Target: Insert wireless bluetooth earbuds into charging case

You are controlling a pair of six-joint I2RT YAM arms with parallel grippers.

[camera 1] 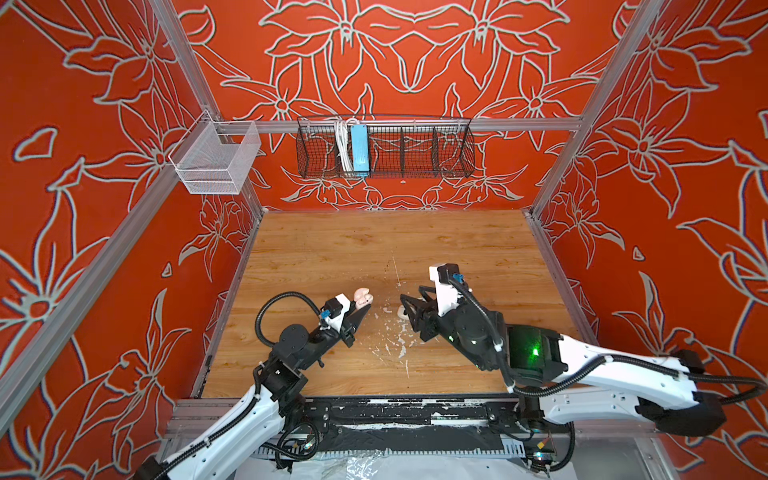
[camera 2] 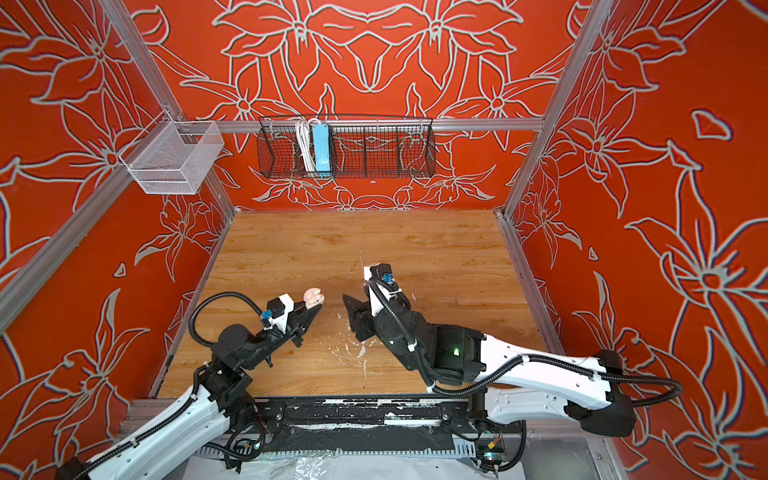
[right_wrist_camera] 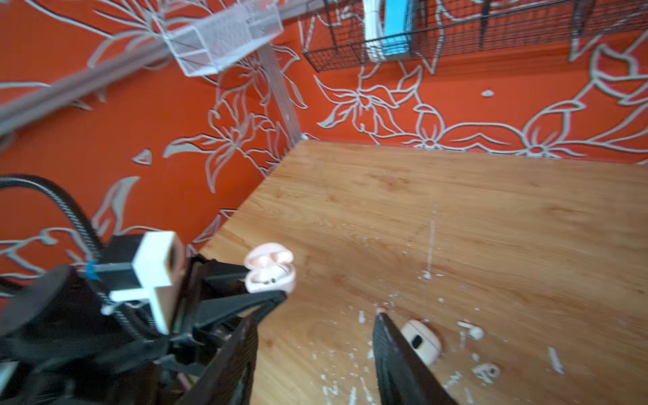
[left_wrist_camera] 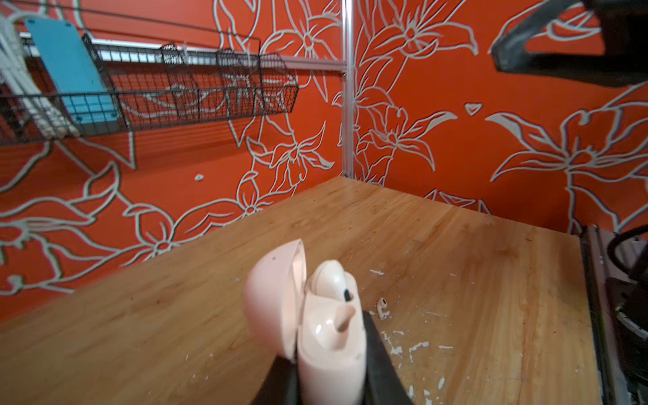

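A pale pink charging case [left_wrist_camera: 330, 357] is held upright with its lid [left_wrist_camera: 273, 297] flipped up; my left gripper [camera 1: 354, 312] is shut on it. One white earbud [left_wrist_camera: 329, 280] sits in its far slot, and the near slot [left_wrist_camera: 343, 317] is empty. To the right of the case, clear of it, my right gripper is open with nothing between its fingers. On the table lie two loose white earbuds, one [right_wrist_camera: 471, 329] farther back and another [right_wrist_camera: 486, 372] closer, seen in the right wrist view.
A second, closed case [right_wrist_camera: 422, 341] lies on the table, partly behind a right finger, with a small pink item [right_wrist_camera: 381, 310] near it. White scuffs mark the wood. The back of the table [camera 1: 400, 232] is clear; wire baskets [camera 1: 400, 148] hang on the wall behind.
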